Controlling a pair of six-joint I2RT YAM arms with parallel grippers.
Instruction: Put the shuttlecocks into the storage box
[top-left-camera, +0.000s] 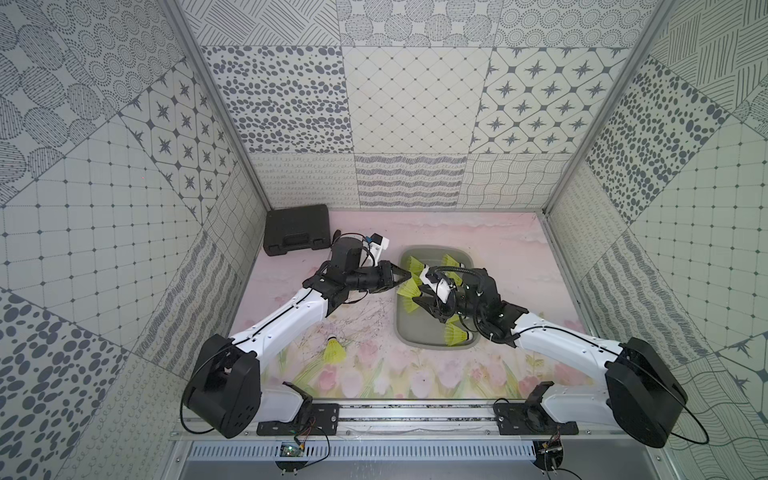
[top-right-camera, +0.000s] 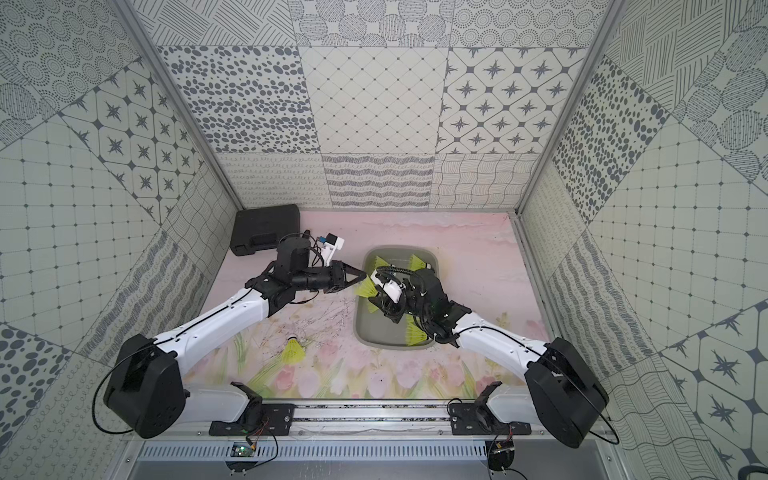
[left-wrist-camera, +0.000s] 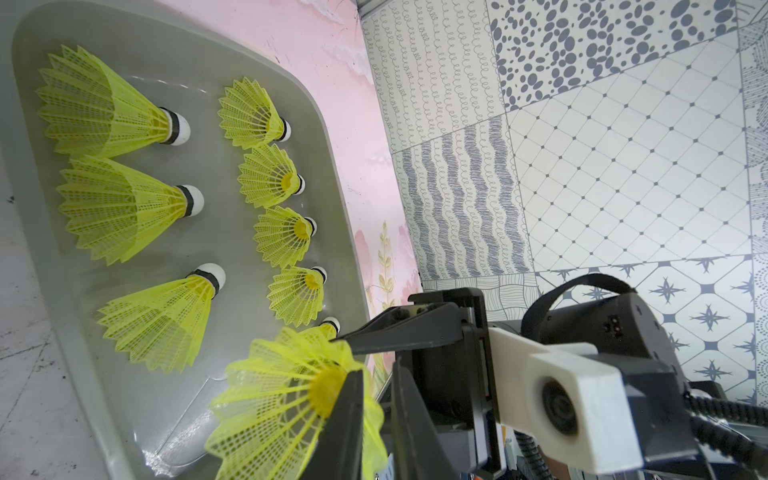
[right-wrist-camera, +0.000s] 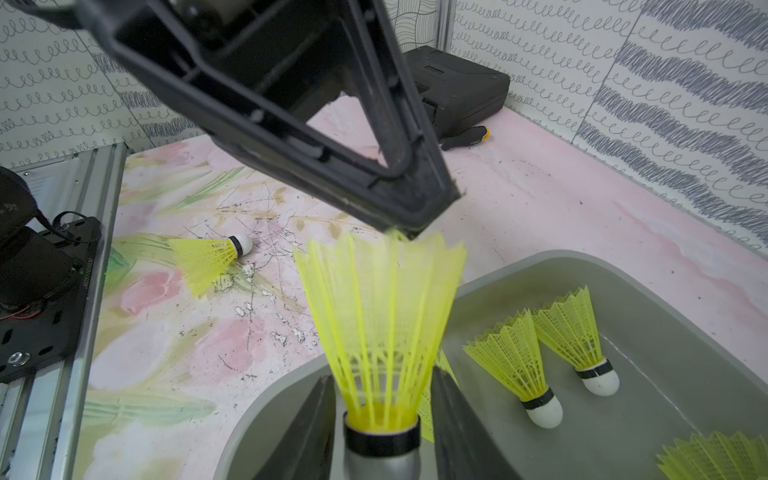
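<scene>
One yellow shuttlecock (right-wrist-camera: 382, 320) hangs above the grey storage box (top-left-camera: 416, 329), cork down in the right wrist view. My right gripper has its fingers on either side of the cork end; whether they press on it is unclear. At the skirt's rim is my left gripper, fingers part apart, with a strip of skirt showing between its fingers; its grip is hard to judge. Inside the box lie several shuttlecocks in two rows, among them one shuttlecock (left-wrist-camera: 164, 320) at the near end. Another shuttlecock (top-left-camera: 333, 350) rests on the table, left of the box.
A black case (top-left-camera: 297, 229) stands at the table's back left, with a small dark tool (right-wrist-camera: 464, 137) beside it. Both grippers meet over the box, very close together. Right of the box, the tabletop (top-left-camera: 520, 248) is clear.
</scene>
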